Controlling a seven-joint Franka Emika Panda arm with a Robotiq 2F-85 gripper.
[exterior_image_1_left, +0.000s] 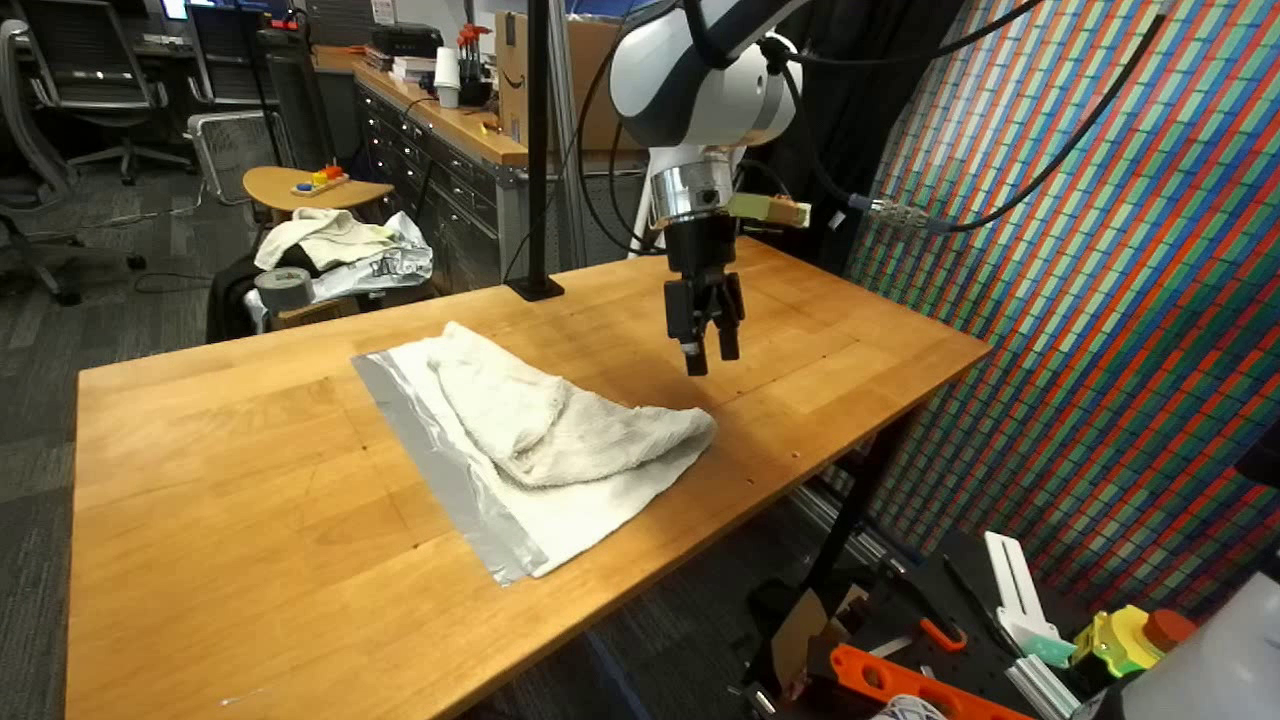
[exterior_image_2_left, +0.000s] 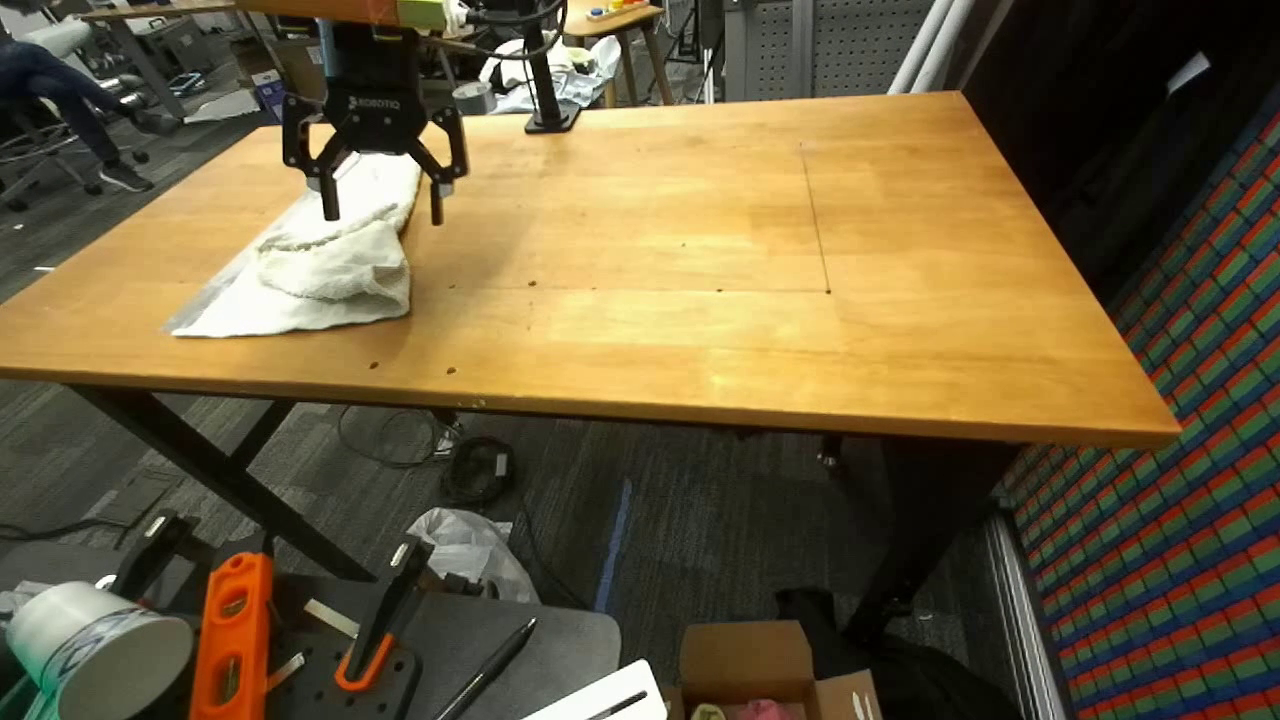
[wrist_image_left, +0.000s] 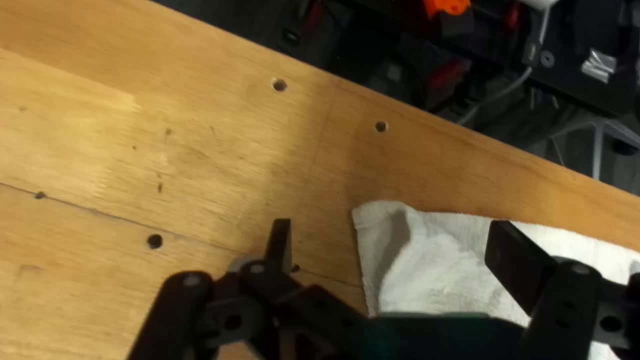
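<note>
A white towel (exterior_image_1_left: 612, 442) lies crumpled and partly folded over itself on the wooden table, a grey strip (exterior_image_1_left: 450, 468) running along its left edge. Above the table, apart from the cloth, my gripper (exterior_image_1_left: 713, 360) points downward with open fingers. From the other side, the gripper (exterior_image_2_left: 383, 216) appears in front of the towel (exterior_image_2_left: 336, 264), nothing between its fingers. In the wrist view, the towel's corner (wrist_image_left: 432, 252) shows between and below the spread fingers of the gripper; the rest of the cloth is cut off or hidden by the gripper.
The wooden table (exterior_image_2_left: 672, 240) is bare to the right of the towel. A black post (exterior_image_1_left: 537, 156) stands at its back edge. Tools, including an orange level (exterior_image_2_left: 232, 636), lie on a separate dark surface in front.
</note>
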